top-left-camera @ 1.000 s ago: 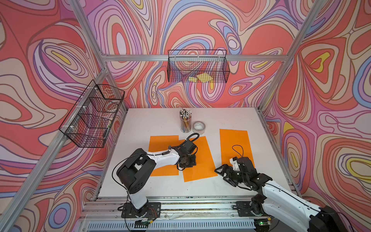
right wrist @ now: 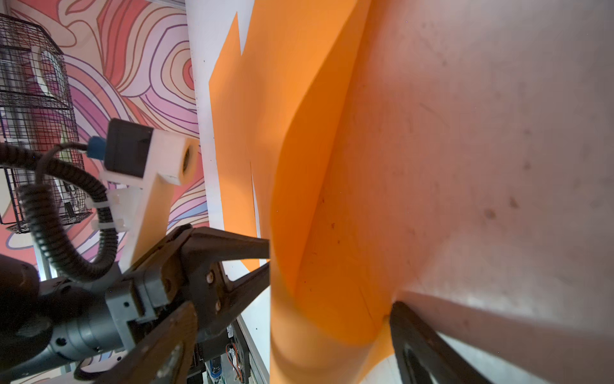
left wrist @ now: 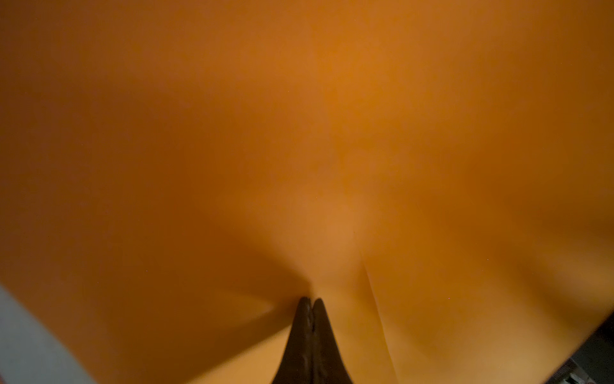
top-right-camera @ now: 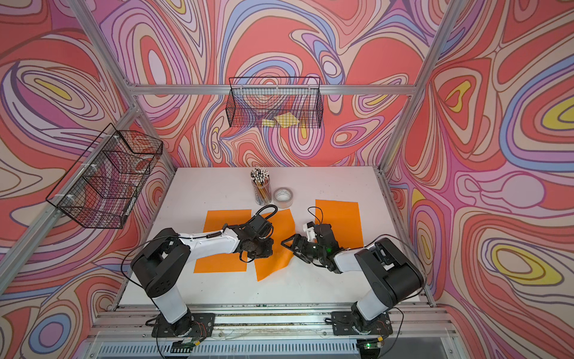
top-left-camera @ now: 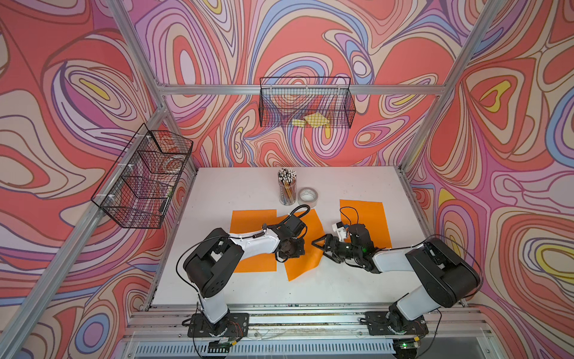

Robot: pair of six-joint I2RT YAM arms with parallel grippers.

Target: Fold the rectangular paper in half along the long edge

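Observation:
The orange paper [top-left-camera: 309, 263] lies under my grippers at the table's centre, its right edge lifted and curling over toward the left, as the right wrist view shows. My left gripper is shut, fingertips down on the paper, with a faint crease line beside it. My right gripper stands open at the curled edge, the bent paper between its wide fingers; whether either finger presses on it is hard to tell.
Other orange sheets [top-left-camera: 251, 218] [top-left-camera: 364, 212] lie left and right. A cup of sticks [top-left-camera: 287, 188] and a tape roll [top-left-camera: 308, 197] stand behind. Wire baskets [top-left-camera: 306, 104] hang on the frame. The front strip of table is clear.
My right gripper has moved leftward and toward the back, and the paper's right edge has risen and curled inward with it. My left gripper has stayed in place.

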